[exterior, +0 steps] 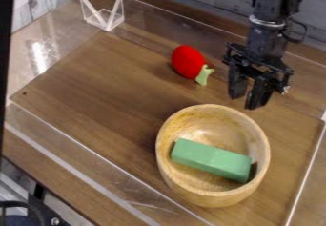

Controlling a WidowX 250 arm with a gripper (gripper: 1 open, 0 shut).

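My black gripper [249, 89] hangs over the right side of the table, open, above and behind a wooden bowl [173, 183]. In the bowl lies a green rectangular block [211, 158]. A red object [188, 60] with a pale green part at one end lies left of my gripper, toward the back.
A clear plastic holder [103, 10] stands at the back left. The wooden tabletop [90, 96] is otherwise free across the left and middle, with raised edges around it.
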